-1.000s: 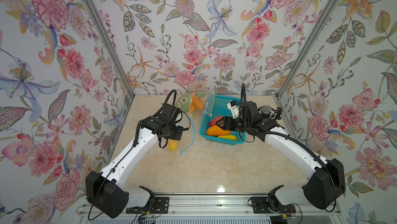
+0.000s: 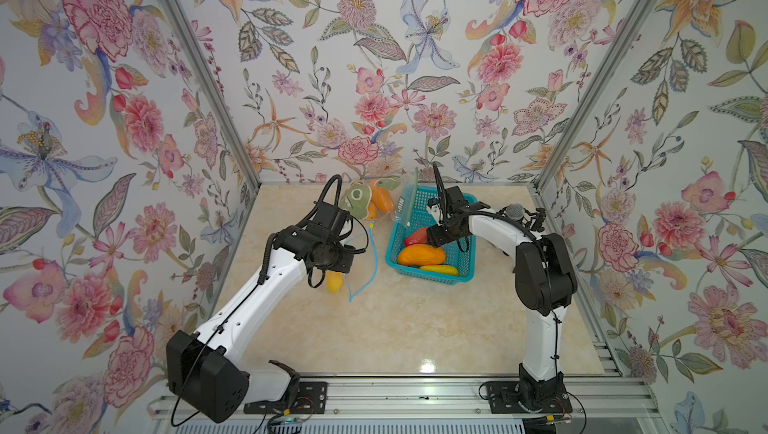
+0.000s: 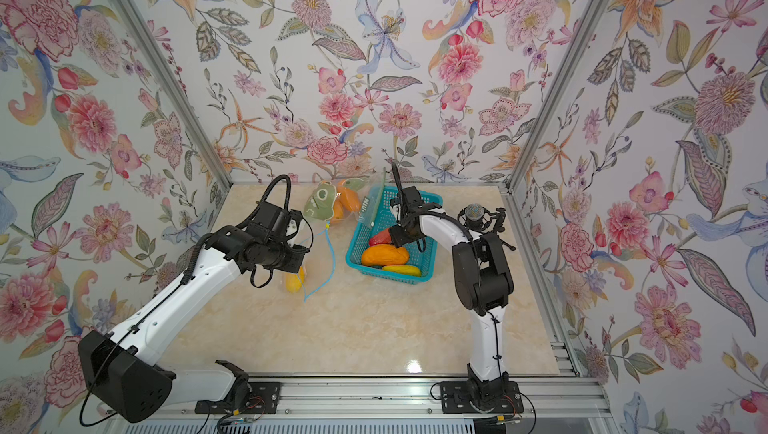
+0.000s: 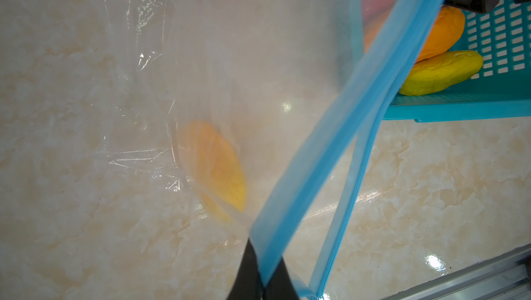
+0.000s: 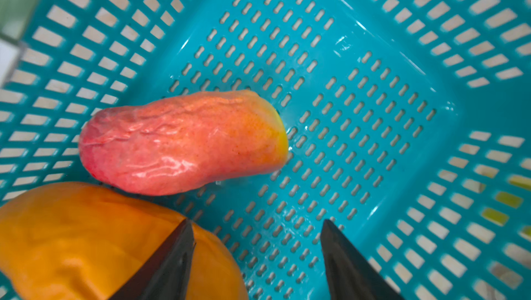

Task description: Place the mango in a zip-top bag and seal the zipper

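Note:
A clear zip top bag (image 4: 260,78) with a blue zipper strip (image 4: 332,134) fills much of the left wrist view. My left gripper is shut on its corner, and the two zipper edges stand apart. A yellow fruit (image 4: 213,167) shows through the plastic; I cannot tell whether it lies inside or behind. The red and yellow mango (image 5: 188,139) rests on the bottom of the blue basket (image 5: 337,17). My right gripper is open over the basket, to the right of the mango, with its left finger (image 5: 171,261) overlapping the large orange fruit. Nothing is between its fingers.
Beside the mango in the basket lie the large orange fruit (image 2: 421,255) and a yellow fruit (image 2: 439,269). Behind the bag are a green item (image 2: 359,200) and orange fruit (image 2: 382,197). A dark stand (image 2: 524,216) is right of the basket. The front table is clear.
My right arm has swung left and back, bringing its gripper deeper over the basket near the mango. The left arm and the bag have stayed put.

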